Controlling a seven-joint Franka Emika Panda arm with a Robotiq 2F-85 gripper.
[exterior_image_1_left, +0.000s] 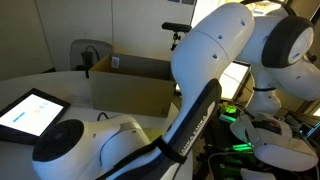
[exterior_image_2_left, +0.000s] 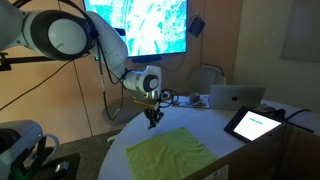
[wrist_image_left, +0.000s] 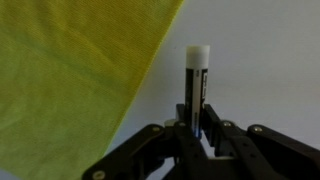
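Note:
In the wrist view a slim marker with a pale end and a dark, labelled body points away from the fingers. My gripper is shut on it. A yellow-green cloth fills the left of that view, with the marker over the bare table to its right. The second exterior view has my gripper above the white table, behind the flat cloth. My arm blocks the gripper in the first exterior view.
A cardboard box stands on the table, with a lit tablet beside it. A laptop sits at the back of the table. Bare white tabletop lies between cloth and tablet.

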